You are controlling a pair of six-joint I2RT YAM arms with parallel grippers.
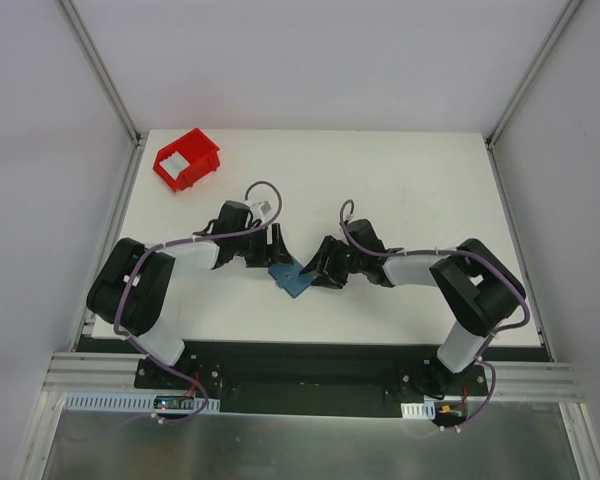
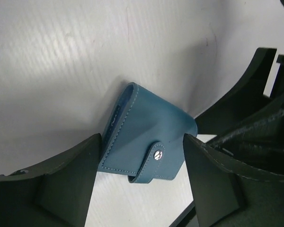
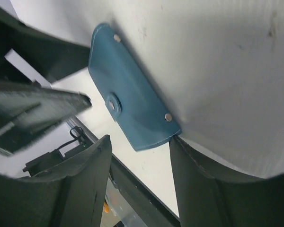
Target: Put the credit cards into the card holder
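Note:
A blue-teal card holder with a snap tab lies near the table's middle, between both grippers. In the left wrist view the holder shows its stitched edge, and its tab looks fastened. My left gripper is open, its fingers on either side of the holder, the left fingertip close to its edge. At the other end, my right gripper also stands open; one of its fingertips meets the holder's corner. Whether either finger presses on it I cannot tell. No card shows clearly outside the red basket.
A red basket with something white and flat in it stands at the back left. The white table is otherwise bare at the back and right. Both grippers are close together over the holder.

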